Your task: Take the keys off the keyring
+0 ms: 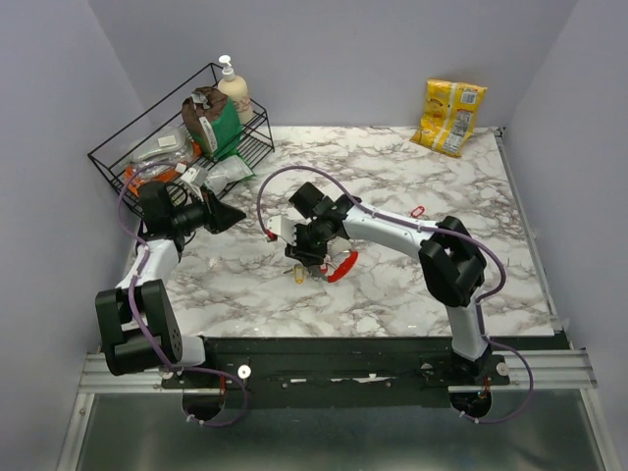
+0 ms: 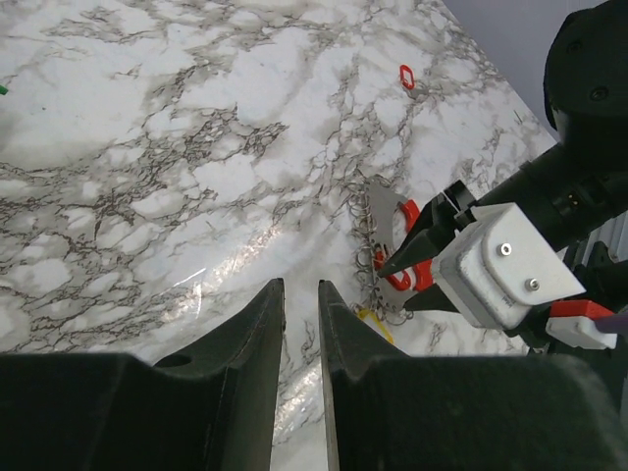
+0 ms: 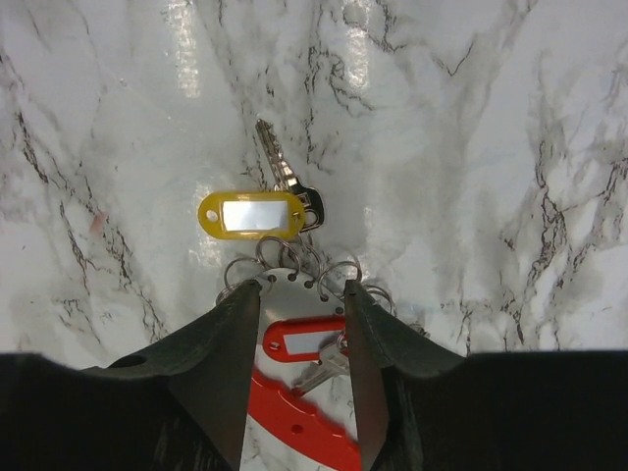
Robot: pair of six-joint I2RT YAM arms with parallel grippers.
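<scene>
The keyring, a metal piece (image 3: 289,292) with several rings, lies on the marble under my right gripper. It carries a yellow tag (image 3: 213,216) beside a key (image 3: 279,159), a red tag (image 3: 278,348) and at least one more key (image 3: 314,378); a curved red handle (image 3: 297,428) lies along it. The right gripper is open above these, nothing clearly held. My left gripper is off to the left, its fingers a little apart over bare marble, holding nothing visible.
A wire rack (image 1: 113,149) with bottle and bags stands back left, a yellow bag (image 1: 449,118) back right. A small red-framed object (image 2: 405,78) lies to the right. Front and centre-back marble is clear.
</scene>
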